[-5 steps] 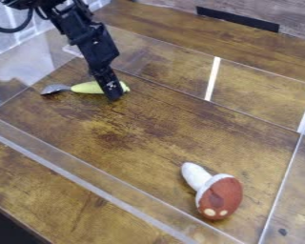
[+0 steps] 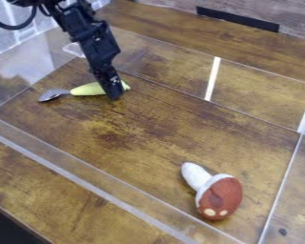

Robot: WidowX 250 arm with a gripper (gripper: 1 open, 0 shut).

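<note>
My black gripper (image 2: pixel 113 88) reaches down from the upper left onto a yellow-green object (image 2: pixel 89 90) lying on the wooden surface at the left; its fingertips are at that object's right part. I cannot make out whether anything is between the fingers. A silver spoon-like piece (image 2: pixel 52 94) lies at the object's left end. A mushroom toy (image 2: pixel 216 195) with a red cap and white stem lies at the lower right.
A clear-walled tray or barrier (image 2: pixel 130 193) surrounds the wooden area (image 2: pixel 142 143). The middle of this area is bare. A white strip (image 2: pixel 213 79) lies toward the back right.
My gripper is still over the yellow-green object. The mushroom toy has not moved.
</note>
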